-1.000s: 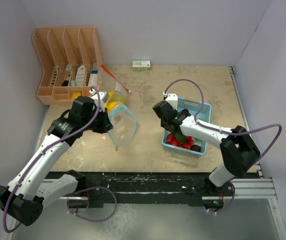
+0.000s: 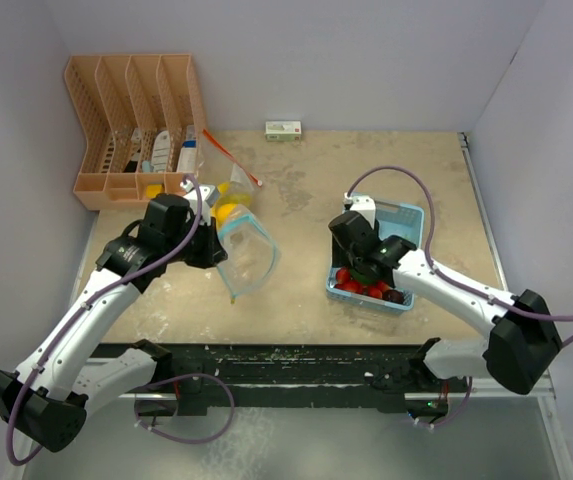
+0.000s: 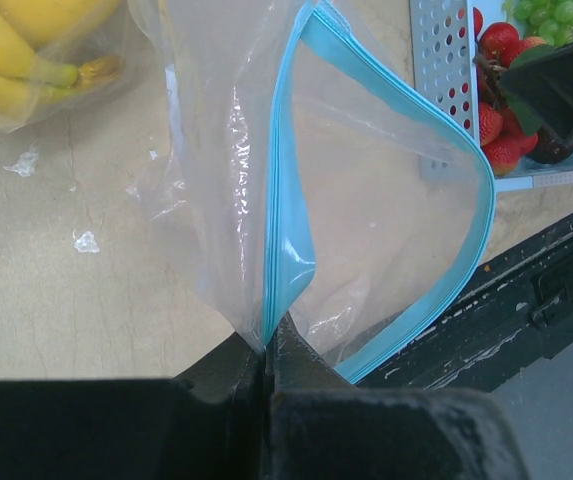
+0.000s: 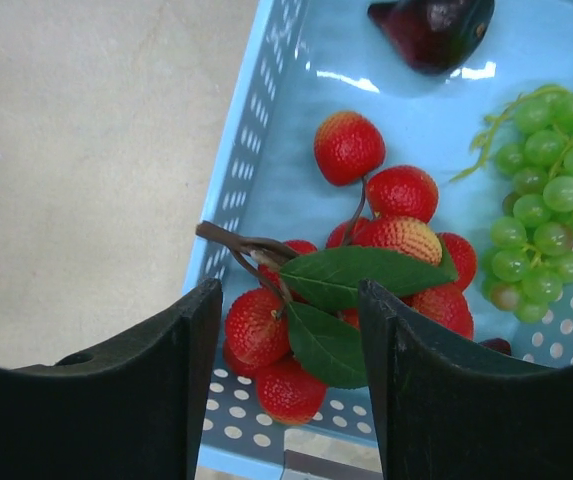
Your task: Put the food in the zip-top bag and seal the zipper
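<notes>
My left gripper is shut on the clear zip bag (image 3: pixel 366 230), holding it at the blue zipper edge so the mouth gapes. A blue basket (image 2: pixel 406 215) at the right holds strawberries (image 4: pixel 349 147), a leafy sprig (image 4: pixel 326 340), green grapes (image 4: pixel 566 180) and a dark fruit (image 4: pixel 431 30). My right gripper is over the basket, open, its fingers either side of the strawberries and leaves; contact is unclear.
Bagged bananas (image 3: pixel 21 60) lie behind the left gripper. An orange rack (image 2: pixel 116 80) stands at the back left, a small box (image 2: pixel 282 130) at the back. The middle table is clear.
The right arm has moved right and toward the front, with its gripper lower over the front of the basket. The left arm and bag are essentially unchanged.
</notes>
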